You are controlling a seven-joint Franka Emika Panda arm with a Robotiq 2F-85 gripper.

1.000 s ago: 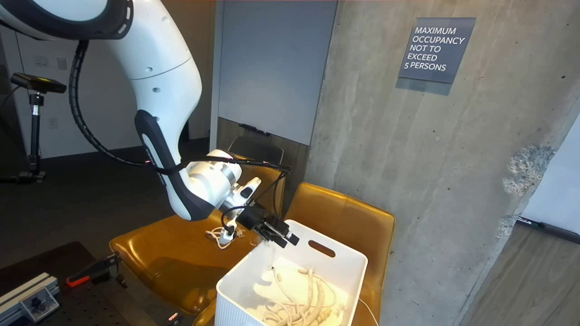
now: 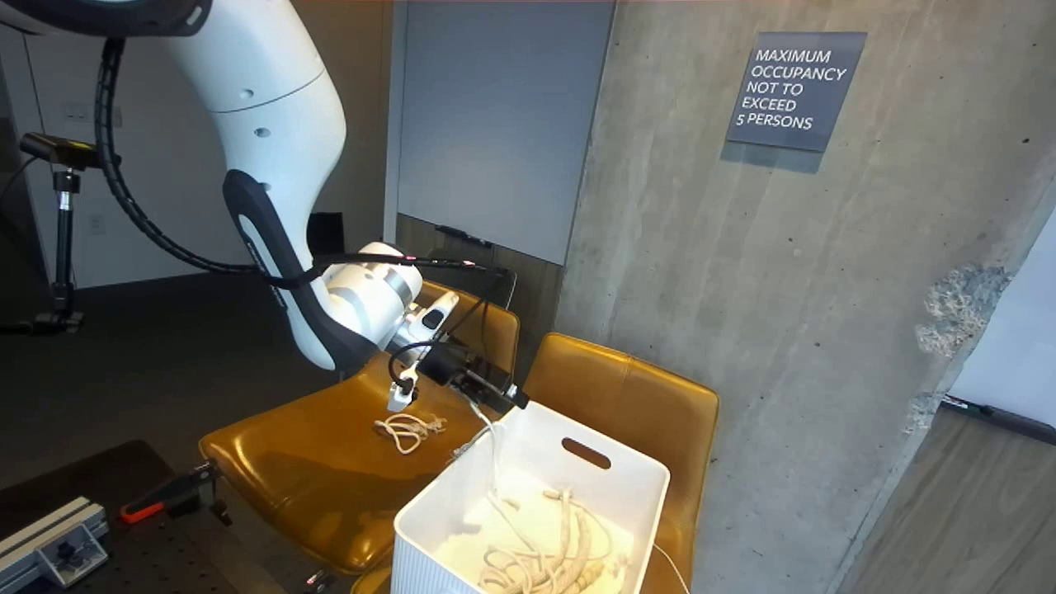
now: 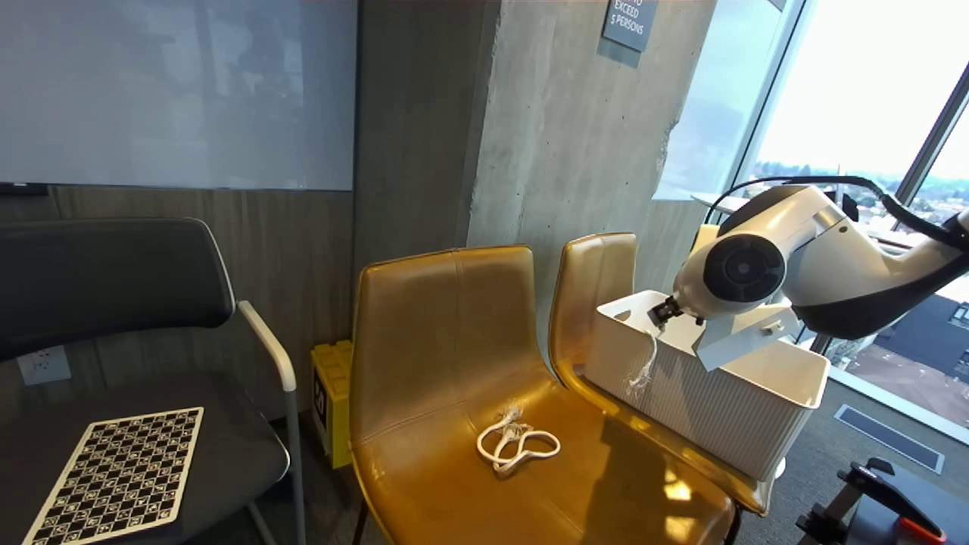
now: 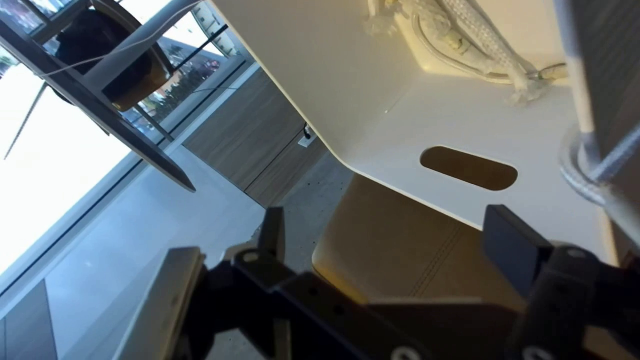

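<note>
The white bin (image 2: 450, 495) holds several tangled pale ropes (image 2: 569, 544). At its rim, my gripper stands open, with no object between its fingers; the bin's slotted end wall lies beyond them. One pale rope (image 4: 591, 189) crosses the rim at the right of the wrist view, outside the finger gap. In exterior view 2 this rope (image 3: 652, 350) hangs down the bin's outside below my gripper (image 3: 665, 312), its end frayed. Whether it touches the gripper's body I cannot tell. Another pale rope bundle (image 3: 515, 443) lies on the neighbouring tan chair seat (image 3: 454, 481).
The bin rests on a second tan chair (image 2: 634, 391) against the concrete wall (image 2: 752, 297). To the left in exterior view 2 is a black chair (image 3: 118, 291) bearing a patterned board (image 3: 123, 472). A workbench with clamps (image 2: 173, 495) occupies the near left.
The arm has moved up and to the left in exterior view 1, from over the bin's interior to its left rim. A rope now runs from inside the bin up over that rim beside the gripper.
</note>
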